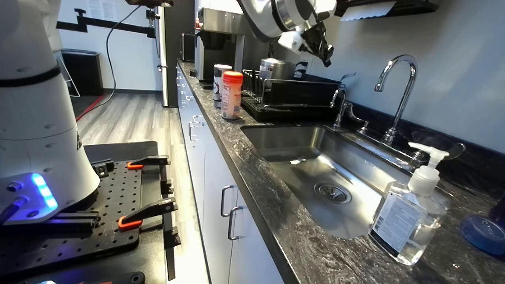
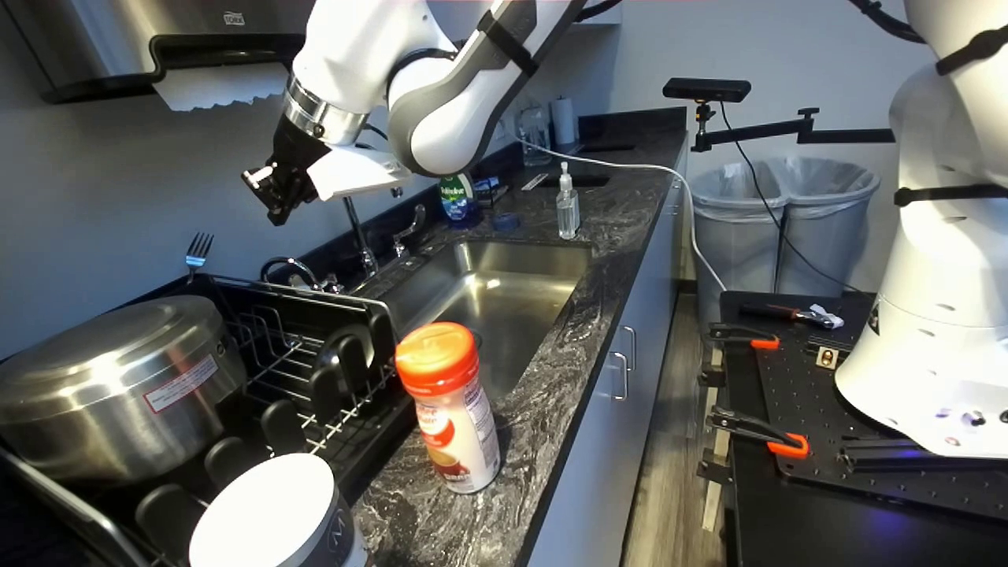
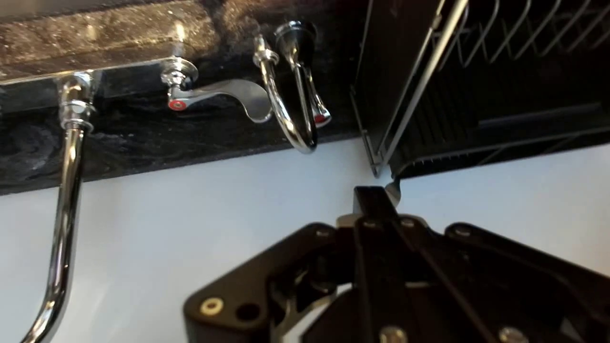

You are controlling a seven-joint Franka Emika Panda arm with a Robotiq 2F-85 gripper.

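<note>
My gripper is shut, and nothing shows between its fingers in the wrist view. It hangs in the air near the back wall, above the level of the dish rack (image 1: 303, 92) and the sink (image 1: 284, 146). In exterior view 2 a fork (image 2: 198, 250) stands tines up at the rack's wall-side corner, lower than the gripper (image 2: 276, 209) and apart from it. Just beyond my fingertips in the wrist view, a small silvery piece (image 3: 394, 193) shows beside the rack's corner, partly hidden by them.
A large metal pot (image 2: 123, 378) sits in the rack. A red-capped creamer bottle (image 1: 232, 94) and a canister (image 1: 218, 85) stand on the counter. The tall faucet (image 1: 402, 99) and small faucet (image 1: 338, 106) rise behind the sink. A paper towel dispenser (image 2: 189, 47) overhangs the wall.
</note>
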